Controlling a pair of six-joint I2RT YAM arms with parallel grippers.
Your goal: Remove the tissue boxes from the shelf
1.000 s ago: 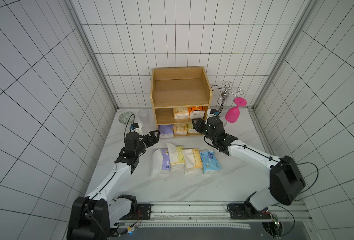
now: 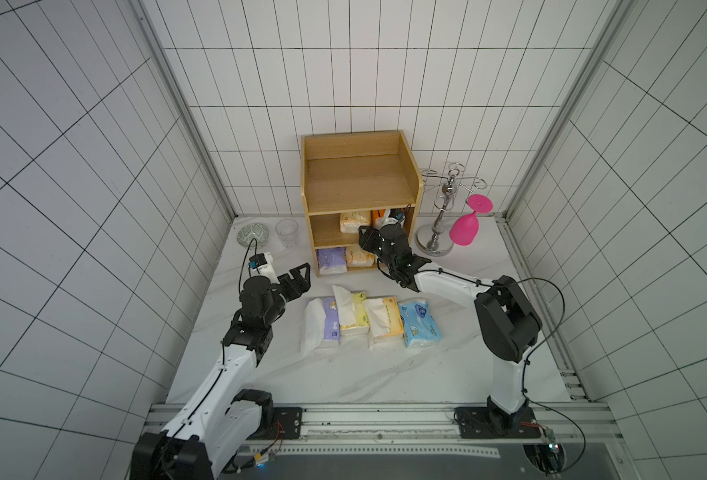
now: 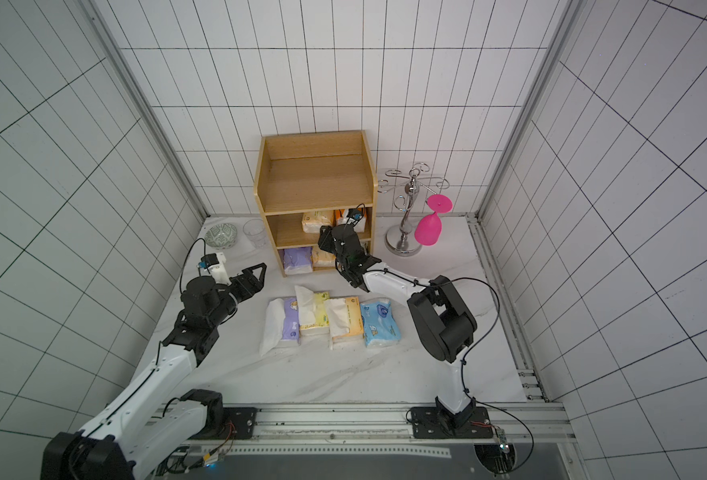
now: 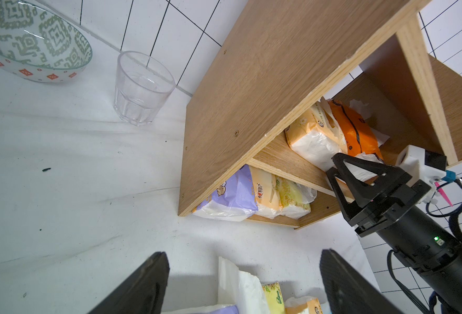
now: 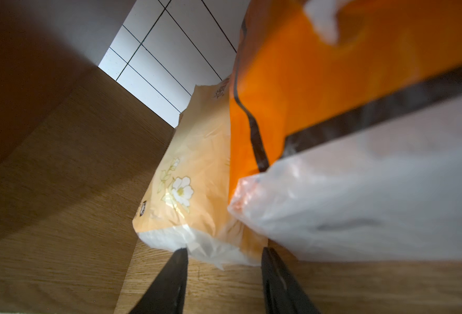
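On the middle shelf sit a beige tissue pack [image 5: 181,146] and an orange one [image 5: 356,57]. My right gripper is part open at the shelf's front, its fingertips just before these packs, nothing visibly held. Purple [image 4: 231,191], beige [image 4: 264,196] and yellow [image 4: 288,196] packs fill the bottom compartment. Four packs lie on the table before the shelf: purple [image 2: 329,318], yellow [image 2: 355,318], orange-yellow [image 2: 391,316] and blue [image 2: 421,324]. My left gripper [image 2: 297,280] stands open and empty left of the shelf [image 2: 357,184], above the table.
A patterned bowl [image 4: 42,52] and a clear glass [image 4: 142,89] stand left of the shelf. A metal rack [image 2: 433,240] with a pink goblet [image 2: 465,228] stands to its right. The table [image 2: 209,344] is clear at the front left.
My right arm has moved inward and toward the back, its gripper now at the middle compartment. My left gripper has drawn slightly to the left.
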